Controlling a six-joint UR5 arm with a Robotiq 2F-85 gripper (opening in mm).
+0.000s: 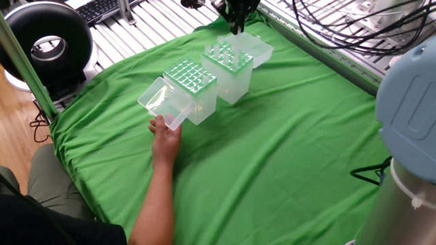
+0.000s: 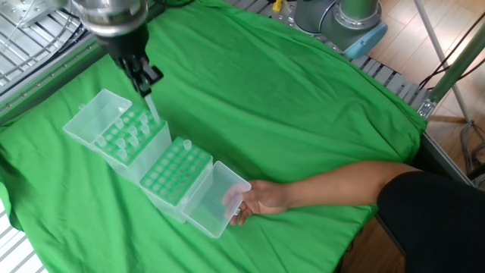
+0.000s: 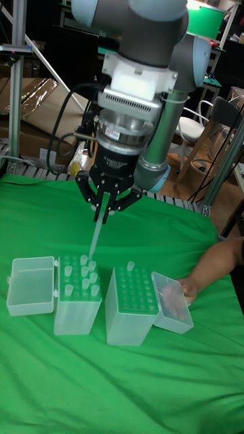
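My gripper (image 3: 102,214) points down and is shut on a long, pale pipette tip (image 3: 96,236), which hangs slightly tilted. The tip's lower end is at the back corner of one tip rack (image 3: 76,311); whether it is inside a hole or just above, I cannot tell. This rack has a green perforated top with several tips (image 2: 133,130) standing up from it. Beside it is a second rack (image 3: 129,318), its top mostly empty holes with a single tip (image 3: 131,266) standing near the back. In exterior view 1 my gripper (image 1: 236,28) is partly cut off at the top.
Each rack has an open clear lid, one (image 3: 32,285) on the outer left and another (image 3: 173,304) on the right. A person's hand (image 2: 261,199) holds the right one. Green cloth (image 1: 286,150) lies bare around the racks.
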